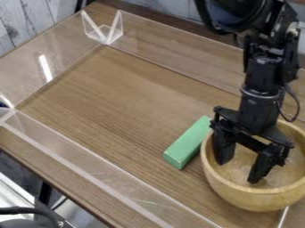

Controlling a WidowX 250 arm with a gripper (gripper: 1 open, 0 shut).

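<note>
The black gripper (248,157) is lowered into a large wooden bowl (245,198) at the lower right, its two fingers apart and open. No object shows clearly between them; part of the bowl's inside is hidden behind the gripper. A green block (186,142) lies on the table just left of the bowl, close to its rim.
The wooden table (102,102) is bare across its middle and left. Clear plastic edging runs along its sides, with a clear bracket (105,31) at the back left. Dark cables lie beyond the table at the lower left.
</note>
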